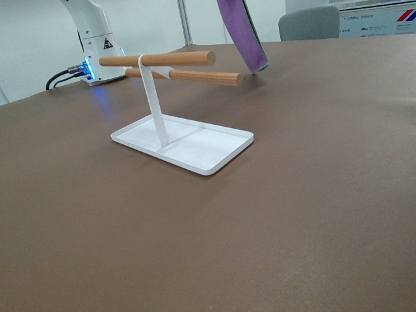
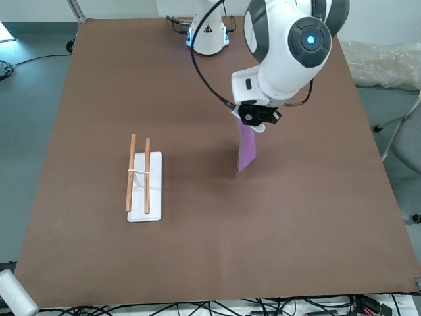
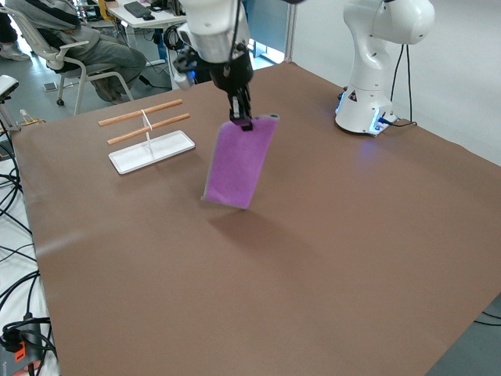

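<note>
My gripper [image 3: 241, 117] is shut on a purple cloth [image 3: 239, 168], holding it by its upper edge so it hangs over the brown table. In the left view the cloth [image 2: 246, 146] hangs right of a white rack with two wooden bars [image 2: 147, 178] on a white tray [image 2: 154, 210]. In the top view the cloth [image 1: 240, 32] dangles behind the rack [image 1: 188, 58], its lower end near the table; the gripper is out of that view.
The brown table [image 2: 263, 243] is otherwise clear. The white arm base [image 2: 209, 39] stands at the back. Cables [image 3: 19, 290] run along one edge; chairs stand beyond the table.
</note>
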